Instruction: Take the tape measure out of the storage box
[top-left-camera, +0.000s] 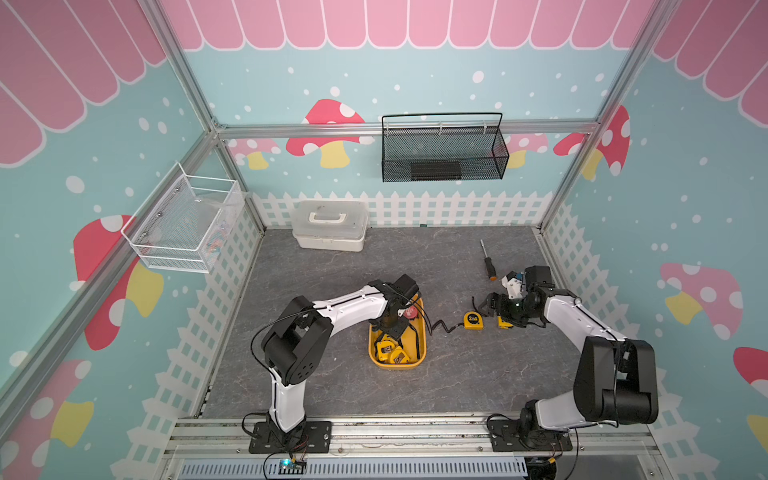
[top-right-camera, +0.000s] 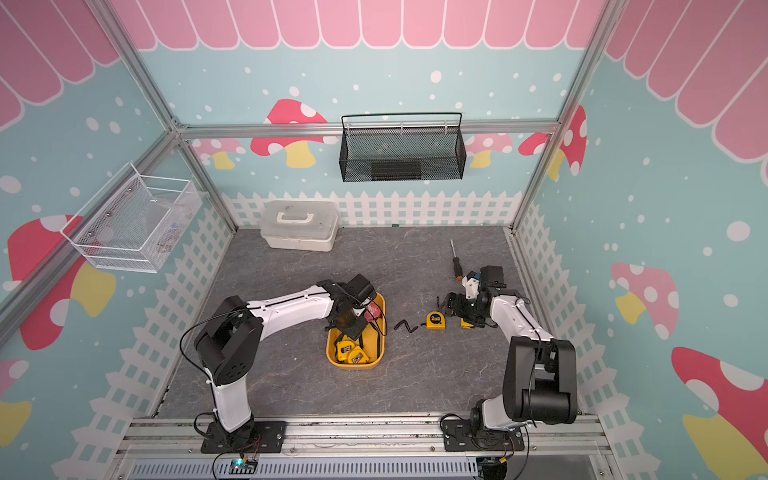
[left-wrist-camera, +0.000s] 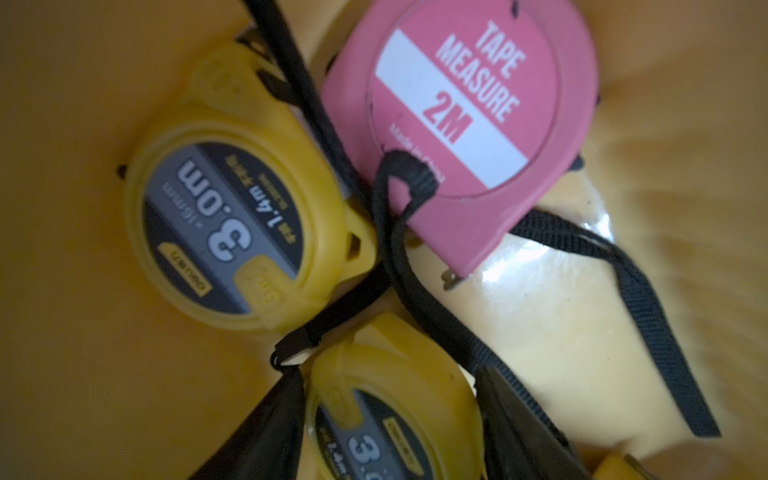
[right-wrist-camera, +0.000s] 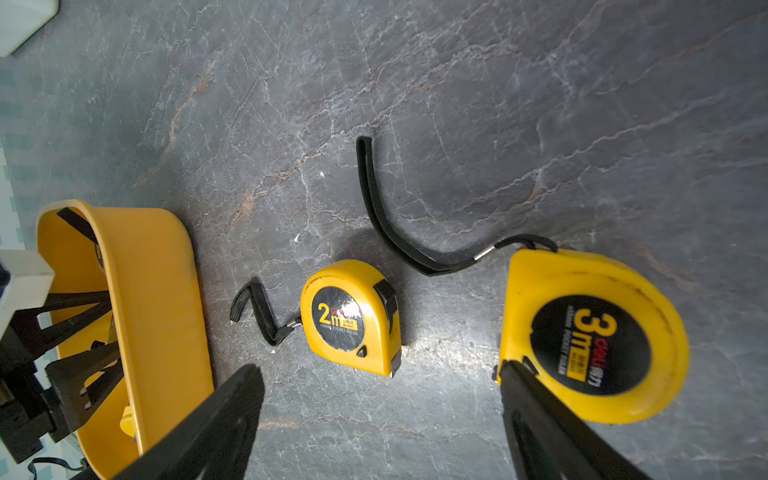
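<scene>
A yellow storage box (top-left-camera: 424, 352) stands mid-table with several tape measures inside. My left gripper is down in it, its fingers shut against both sides of a yellow 3 m tape measure (left-wrist-camera: 400, 352). Beyond that lie another yellow 3.0 m tape measure (left-wrist-camera: 220, 232) and a pink 2M tape measure (left-wrist-camera: 480, 96), with black straps across them. Over the table to the right, my right gripper stands open and empty. Below it in the right wrist view are a small yellow 2 m tape measure (right-wrist-camera: 352, 316) and a larger yellow 3 m one (right-wrist-camera: 592, 336).
A screwdriver (top-left-camera: 489, 262) lies behind the right arm. At the back left is a lidded clear case (top-left-camera: 329, 226). A black wire basket (top-left-camera: 445, 152) and a white one (top-left-camera: 188, 224) hang on the walls. Table space in front of the box is clear.
</scene>
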